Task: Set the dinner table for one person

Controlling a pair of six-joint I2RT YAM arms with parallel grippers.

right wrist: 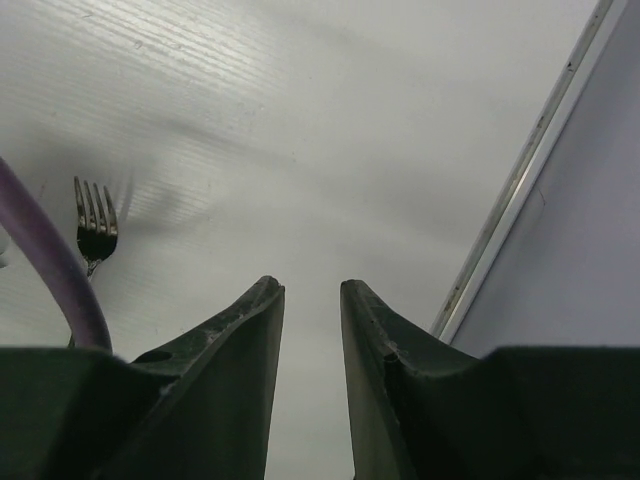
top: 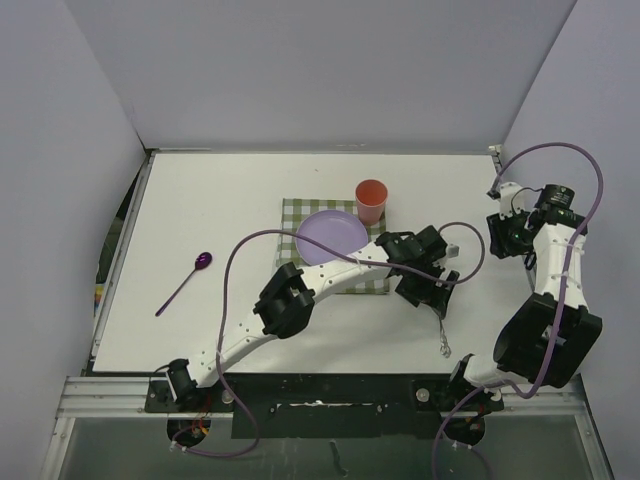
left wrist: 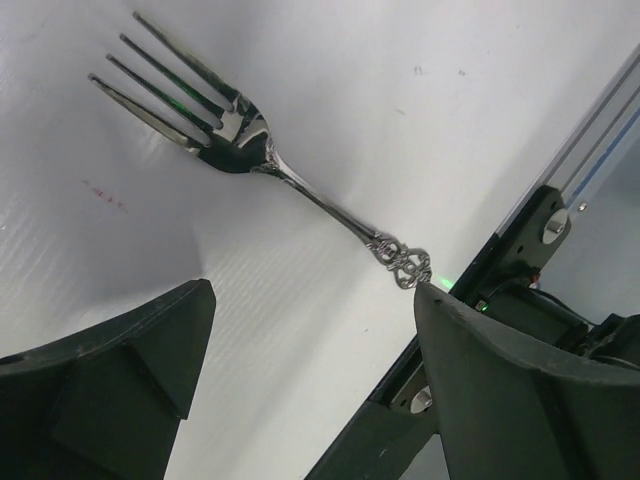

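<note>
A silver fork [left wrist: 270, 165] lies flat on the white table, tines pointing to the upper left in the left wrist view. My left gripper hovers near it with fingers apart and nothing between them; from the top, that gripper covers the fork's tines, leaving the handle [top: 444, 340] visible. The right gripper is partly open and empty over bare table, with the fork off to its left. A purple plate [top: 332, 236] rests on a green checked mat [top: 297, 215]. On the mat's upper right corner stands a red cup [top: 370, 200]. The purple spoon [top: 180, 287] lies left of the mat.
Bare table spreads around the spoon and behind the mat. Purple cables [top: 250, 238] loop from both arms across the workspace. The left forearm [top: 335, 283] passes over the mat's front edge. A grey wall and metal rail [right wrist: 525, 175] border the right side.
</note>
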